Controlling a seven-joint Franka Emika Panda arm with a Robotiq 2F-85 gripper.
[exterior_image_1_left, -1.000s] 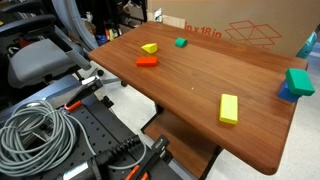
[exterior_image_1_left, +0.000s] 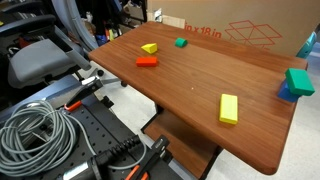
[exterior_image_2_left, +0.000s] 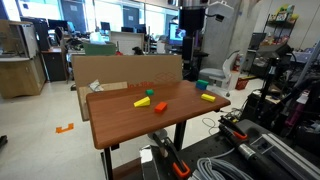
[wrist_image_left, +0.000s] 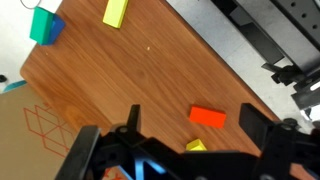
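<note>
My gripper is open above the table, its two fingers (wrist_image_left: 133, 122) wide apart with nothing held. Between them, farther down in the wrist view, lies a red block (wrist_image_left: 207, 116) on the tabletop. A small yellow block (wrist_image_left: 195, 145) is close to it, partly covered by the gripper body. In exterior view 1, a small green block (exterior_image_1_left: 180, 42) rests behind these two. A longer yellow block (exterior_image_1_left: 229, 108) lies near the table's front edge. Toward the right side, a green block (exterior_image_1_left: 298, 82) sits on a blue block (exterior_image_1_left: 288, 94).
The wooden table (exterior_image_1_left: 195, 82) has clear room in its middle. A cardboard sheet (exterior_image_2_left: 115, 70) stands along the far side. On the near side are a metal rail frame and a coiled cable (exterior_image_1_left: 38, 140).
</note>
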